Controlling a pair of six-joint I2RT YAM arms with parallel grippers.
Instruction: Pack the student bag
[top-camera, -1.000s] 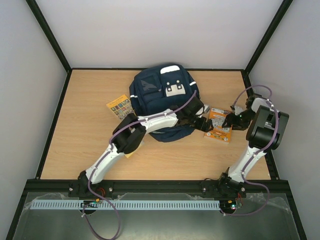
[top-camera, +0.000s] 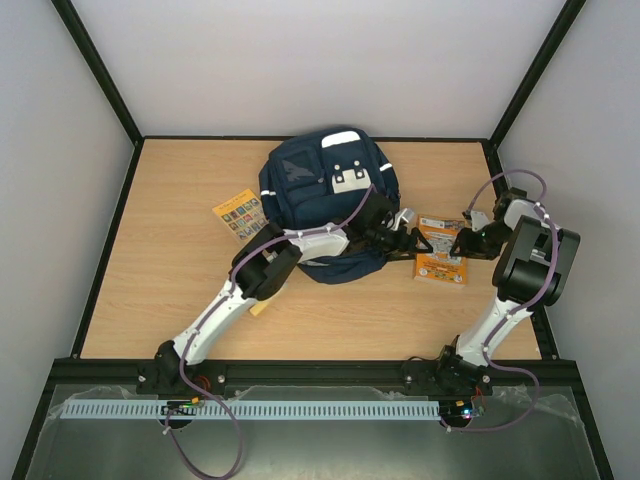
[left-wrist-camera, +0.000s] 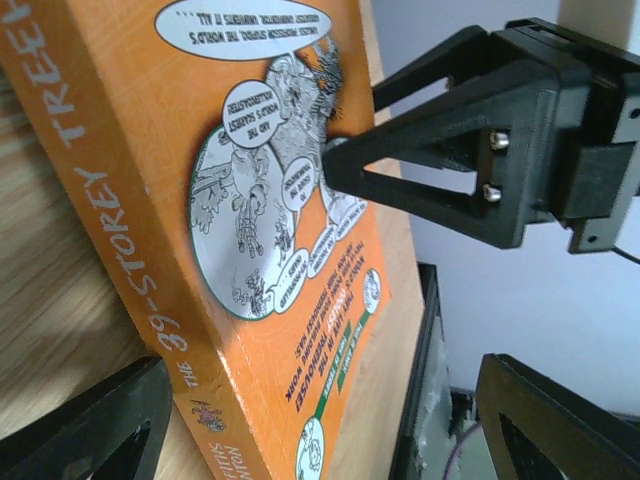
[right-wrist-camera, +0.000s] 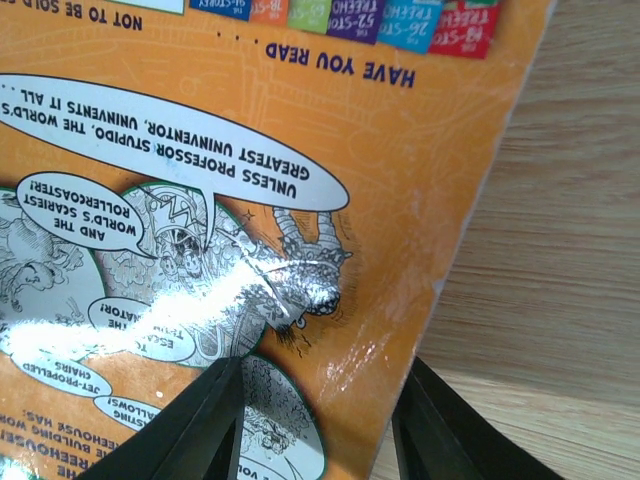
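Observation:
An orange book (top-camera: 440, 262), marked as a 39-storey treehouse title on its spine, lies at the table's right side. By its left edge, in the top view, is my left gripper (top-camera: 418, 247). In the left wrist view the open left gripper has the spine between its spread fingers. My right gripper straddles the book's opposite edge, one finger over the cover and the other outside the edge; its fingers stand apart. A dark blue bag (top-camera: 305, 190) lies at the back centre, partly covered by the left arm.
A yellow sheet or book (top-camera: 240, 214) with small pictures lies against the bag's left side. Another yellow item (top-camera: 262, 304) shows partly under the left arm. Bare wood (top-camera: 150, 260) stretches across the left and front. A wall rises close to the right arm.
The book has shifted slightly right and turned straighter. My left gripper has moved a little right at the book's left edge, its fingers now spread. The right gripper has moved slightly right.

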